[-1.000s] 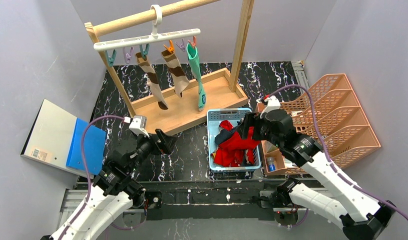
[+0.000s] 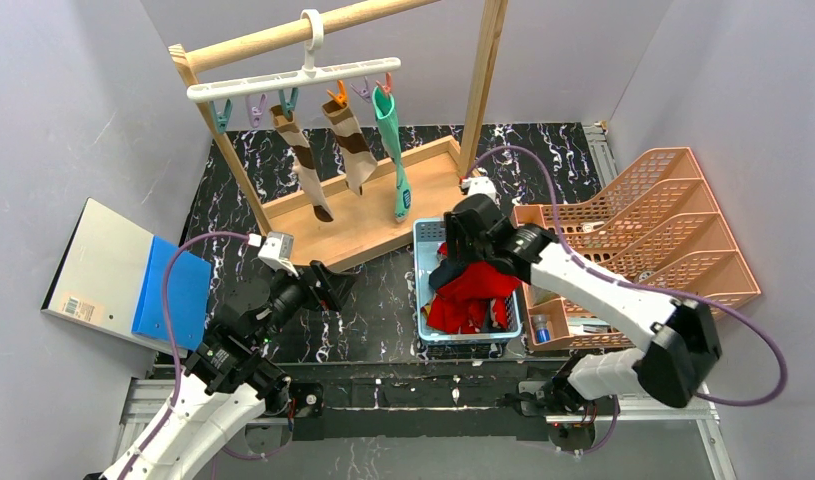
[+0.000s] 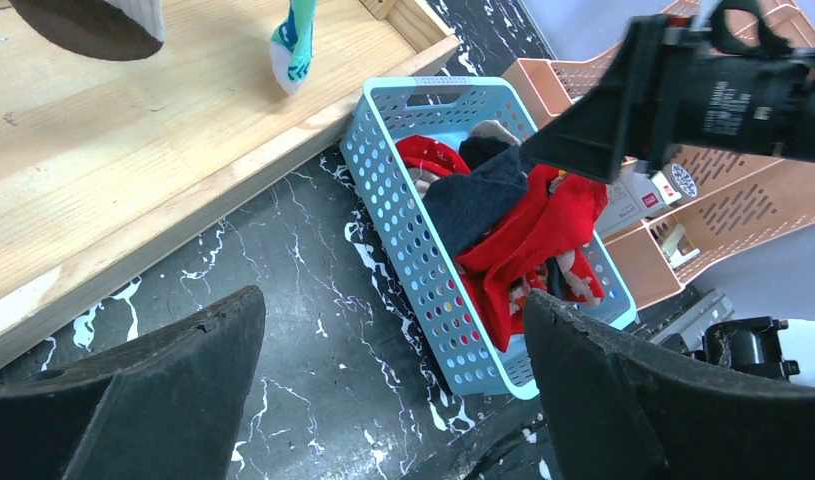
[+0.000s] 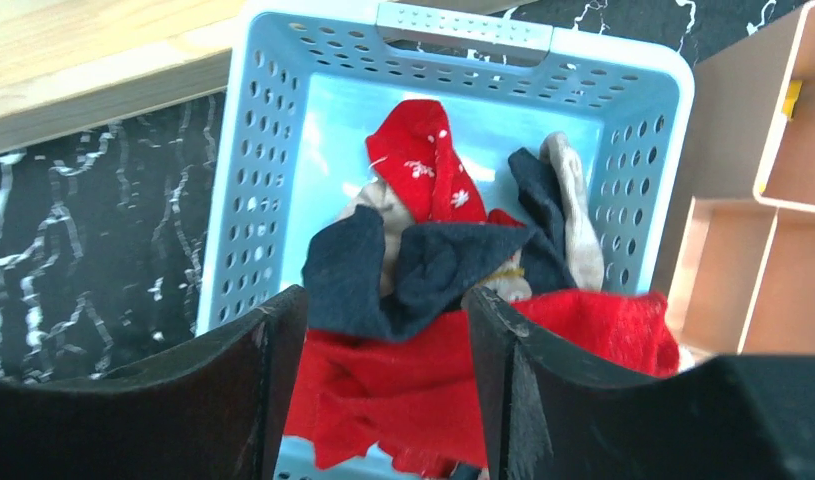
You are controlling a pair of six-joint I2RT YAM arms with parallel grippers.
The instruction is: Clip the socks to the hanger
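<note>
A white hanger [image 2: 263, 83] with coloured clips holds two brown-striped socks [image 2: 348, 150] and a teal sock [image 2: 391, 140]. The light-blue basket [image 3: 403, 230] holds red and dark socks [image 4: 383, 390], with a dark navy sock [image 4: 348, 270] among them. My right gripper hangs over the basket pointing down, part open, nothing seen between its fingers. My left gripper [image 2: 333, 290] stands open and empty left of the basket, above the dark tabletop.
A wooden tray [image 2: 353, 230] sits under the hanger on a wooden frame. An orange organiser [image 2: 703, 230] stands right of the basket, a blue folder [image 2: 173, 300] at left. Bare tabletop [image 3: 283, 300] lies between tray and left arm.
My right arm has swung leftward and farther over the basket, toward the tray. The left arm has stayed in place.
</note>
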